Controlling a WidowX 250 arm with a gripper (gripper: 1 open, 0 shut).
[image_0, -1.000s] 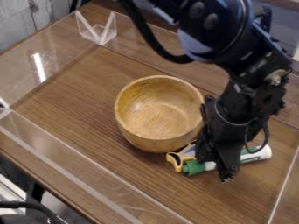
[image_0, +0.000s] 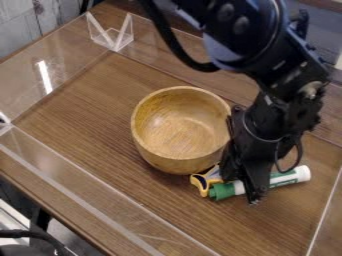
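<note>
My gripper reaches down at the right, low over a green and white cylindrical tube lying on the table, with a small yellow and white item beside it. The fingertips are dark and overlap these things, so what is between them is hard to see; the gripper looks shut. A wooden bowl stands just left of the gripper.
The wooden table is clear to the left and front. A clear plastic holder is at the back left. The table's edge runs along the left, with a dark cable at the lower left.
The gripper has shifted very slightly; the bowl, tube and small item look unmoved.
</note>
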